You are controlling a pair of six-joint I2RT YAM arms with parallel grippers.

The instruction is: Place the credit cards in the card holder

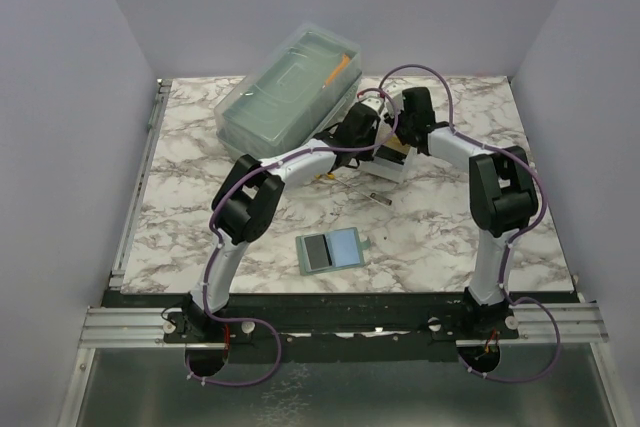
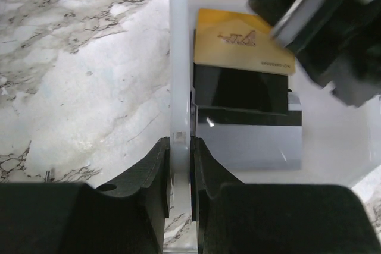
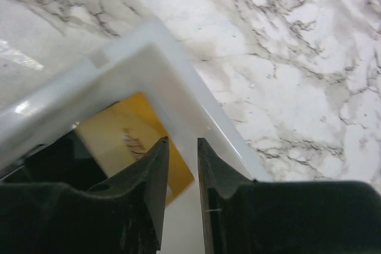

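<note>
A white tray point(image 1: 392, 169) at the back middle holds the cards. In the left wrist view a gold card point(image 2: 235, 40) overlaps a black card point(image 2: 238, 87), with a grey card point(image 2: 253, 141) nearest. My left gripper is shut on the tray's side wall. My right gripper is over the tray, close to its far wall. Its fingers stand a little apart, part of the gold card point(image 3: 125, 132) showing behind and between them; whether they grip it is unclear. A flat, open card holder point(image 1: 331, 251) lies at the front middle of the table.
A large clear lidded box point(image 1: 288, 87) stands at the back left, beside my left arm. A small pale object point(image 1: 380, 199) lies in front of the tray. The front right of the marble table is clear.
</note>
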